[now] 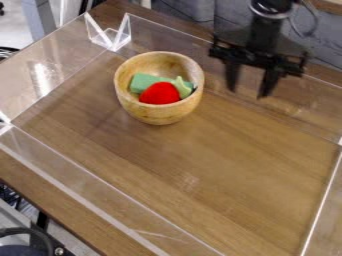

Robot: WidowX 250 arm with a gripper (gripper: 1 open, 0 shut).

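Note:
A wooden bowl (178,111) sits left of centre on the wooden table (201,190), holding a red round object (160,94), a green block (150,82) and a lighter green piece beside them. My dark gripper (255,65) is at the back right, above the table and apart from the bowl, somewhat blurred. Its two fingers stand apart, open, with nothing seen between them.
Clear plastic walls border the table, with a clear angular piece (112,33) at the back left. A wooden edge runs along the top right. The front and right of the table are clear.

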